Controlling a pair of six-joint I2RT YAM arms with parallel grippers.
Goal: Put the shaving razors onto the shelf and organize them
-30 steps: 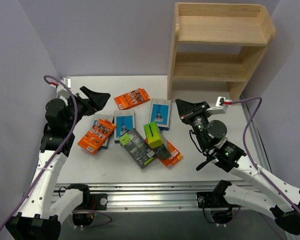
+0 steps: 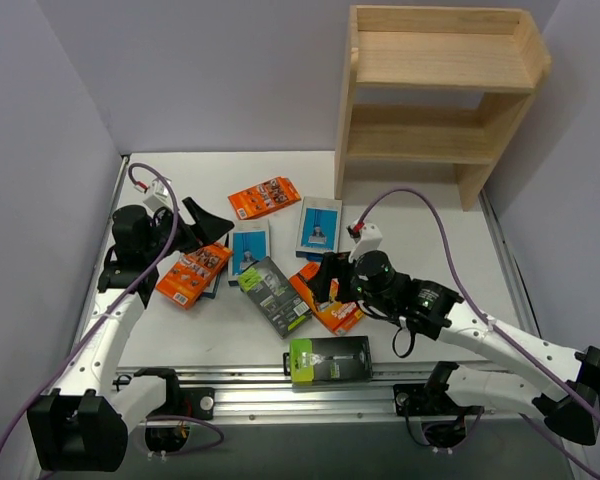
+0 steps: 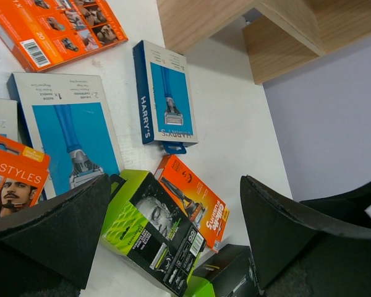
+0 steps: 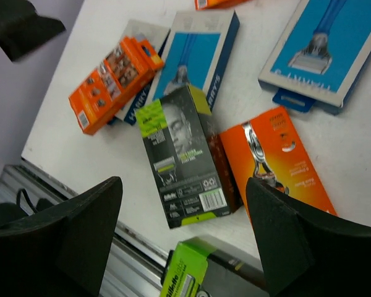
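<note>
The wooden shelf (image 2: 435,60) stands empty at the back right. Below it, razor packs lie spread on the white table: a blue-and-white pack (image 2: 319,225), another blue-and-white pack (image 2: 249,245), an orange pack (image 2: 264,197), a stacked orange pack (image 2: 193,274), a black-green box (image 2: 275,297) and an orange pack (image 2: 332,312). A second black-green box (image 2: 330,359) lies along the front edge. My left gripper (image 2: 212,222) hovers over the left packs, open and empty. Above the middle packs, my right gripper (image 2: 328,277) is open too; its fingers (image 4: 80,229) stand wide apart.
A metal rail (image 2: 280,402) runs along the front edge, close to the second black-green box. Grey walls enclose the sides and back. Bare table (image 2: 430,250) lies at right, in front of the shelf.
The second black-green box has toppled from atop the middle packs toward the front edge. My right gripper has moved left and toward the front; the left one has shifted right and slightly forward.
</note>
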